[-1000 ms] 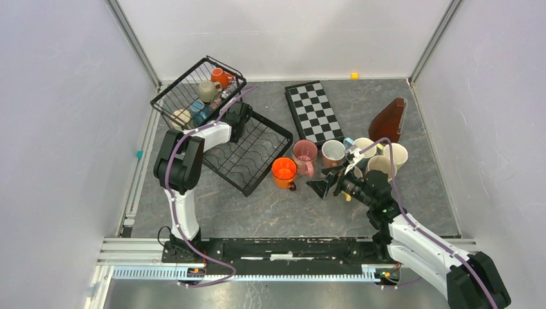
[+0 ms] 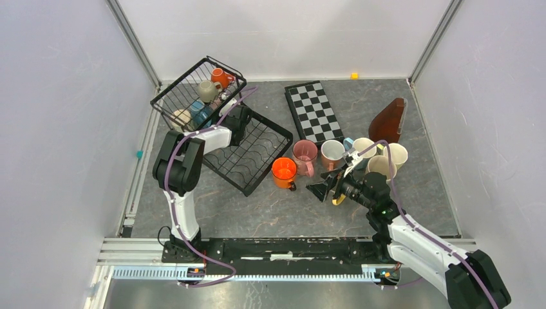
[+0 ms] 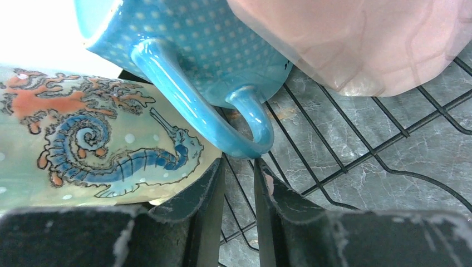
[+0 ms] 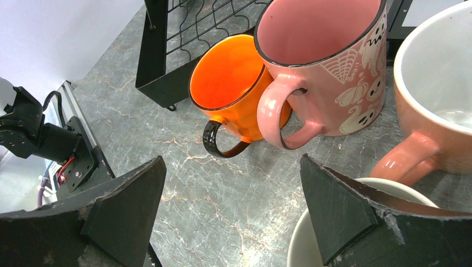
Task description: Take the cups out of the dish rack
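Observation:
In the left wrist view, a dotted blue cup (image 3: 211, 50) lies tilted in the upper tier of the dish rack (image 2: 179, 80). My left gripper is open, its fingertips close to the low end of the blue handle (image 3: 192, 114). A seahorse cup (image 3: 106, 136) and a pink cup (image 3: 367, 44) flank it. Red (image 2: 222, 78) and beige (image 2: 208, 91) cups sit farther back. At the table, my right gripper (image 2: 326, 187) stands open over a white cup (image 4: 303, 245), partly hidden by one finger. Nothing is held there.
The rack's lower tier (image 2: 272, 124) looks empty. Standing cups include orange (image 2: 283, 172), pink (image 2: 304, 152) and white-lined (image 2: 333, 151), plus several pale ones at right. A checkered board (image 2: 314, 111) and brown object (image 2: 387, 121) lie behind. Front table area is clear.
Beneath the right gripper, the yellow handle of a cup has swung leftward. The left gripper has shifted very slightly; the right arm looks nearly still.

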